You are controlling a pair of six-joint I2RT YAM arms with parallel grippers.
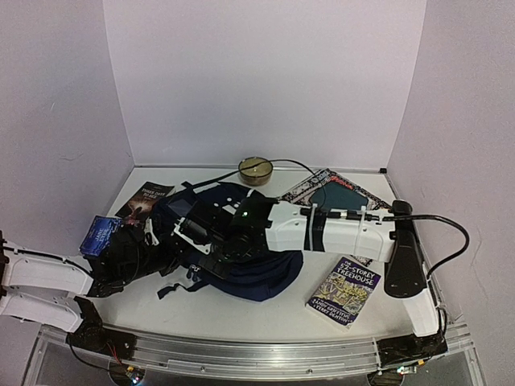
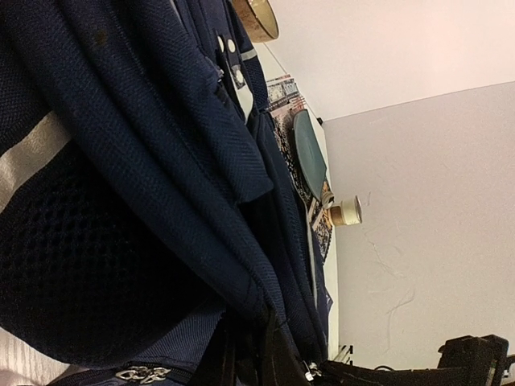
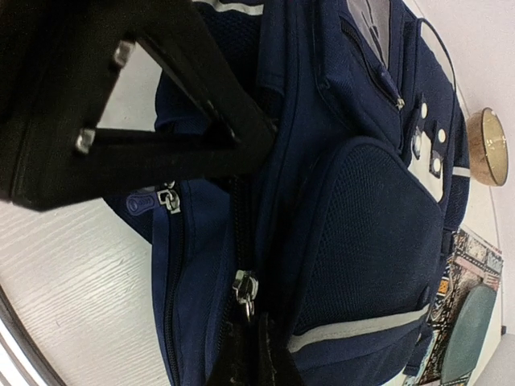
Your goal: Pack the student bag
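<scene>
The navy student bag (image 1: 257, 277) lies in the middle of the table, partly covered by both arms. My left gripper is at its left side, the narrow dark fingers closed against the bag's fabric edge. From the right wrist view, a black finger (image 3: 189, 149) of the left gripper reaches in to the bag's edge. My right gripper sits over a zip, its fingers close together at the metal zip pull (image 3: 246, 289), which runs down to the fingertips. The contact itself is dark and small.
A treehouse book (image 1: 344, 291) lies at the right front. Dark (image 1: 145, 201) and blue (image 1: 100, 236) books are at the left. A bowl (image 1: 256, 170) stands behind the bag, and a patterned green-centred item (image 1: 342, 195) lies back right. The front strip of table is otherwise clear.
</scene>
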